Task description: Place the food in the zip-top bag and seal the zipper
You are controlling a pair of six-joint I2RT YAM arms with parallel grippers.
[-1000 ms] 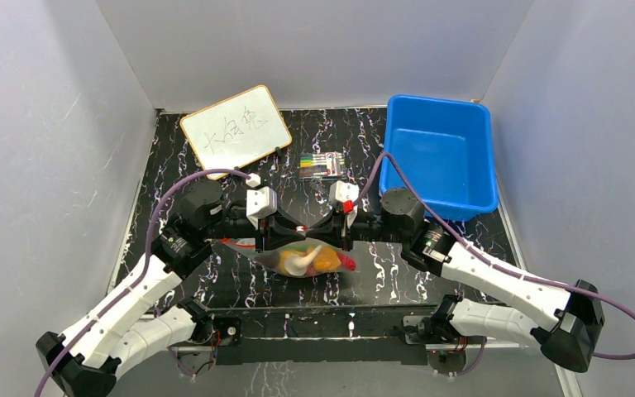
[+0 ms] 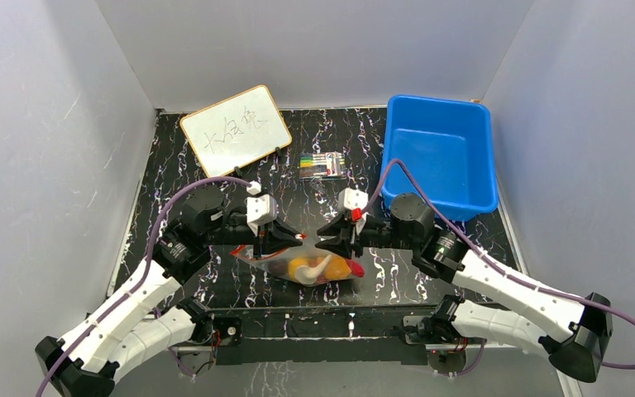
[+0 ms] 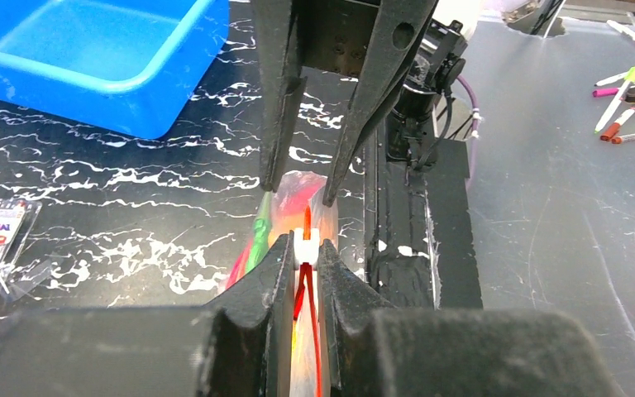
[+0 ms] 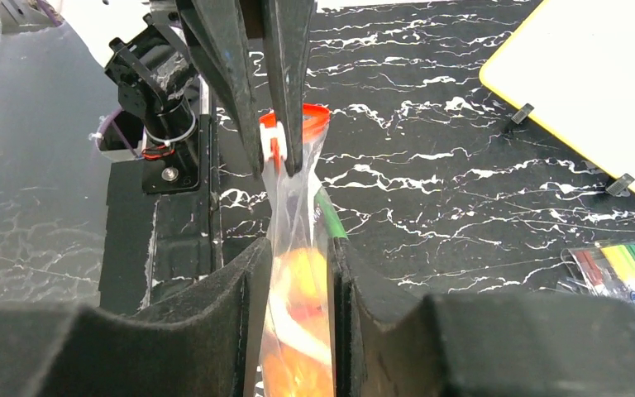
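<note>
The clear zip top bag with its red rim holds yellow, orange and other coloured food; a green piece shows through in the left wrist view. Close to either side of the bag's white slider stand the fingertips of my left gripper. Whether they press on it cannot be told. The bag hangs below the slider in the right wrist view. Facing it, my right gripper is part open and apart from the slider, with only the bag visible beyond its gap.
A blue bin stands at the back right. Behind the grippers lie a pack of coloured pens and a whiteboard. The two grippers nearly meet tip to tip, leaving little room between them.
My right gripper has drawn back to the right from the left fingertips, and its fingers have parted. The bag has shifted toward the front edge and slightly right. My left gripper has moved a little down and toward the front edge.
</note>
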